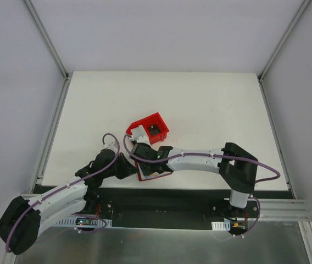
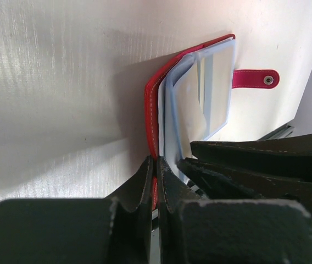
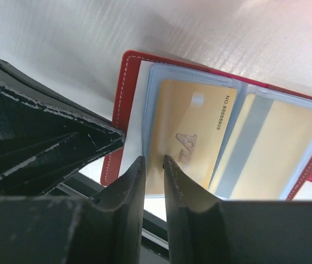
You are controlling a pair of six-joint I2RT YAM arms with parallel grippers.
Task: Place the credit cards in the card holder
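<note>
The open red card holder [image 2: 151, 115], with clear sleeves, lies near the table's front edge, largely under my arms in the top view. In the right wrist view a gold card [image 3: 191, 126] sits in a sleeve, beside a second sleeved card [image 3: 274, 146]. My left gripper is shut at the holder's red edge; whether that edge is between its fingertips is unclear. My right gripper has its fingertips slightly apart over the gold card's lower left part; whether anything is between them is unclear.
A red tray [image 1: 160, 121] with compartments holding white and dark items stands behind the holder. The back and right of the white table [image 1: 211, 104] are clear. The table's front edge runs just below the holder.
</note>
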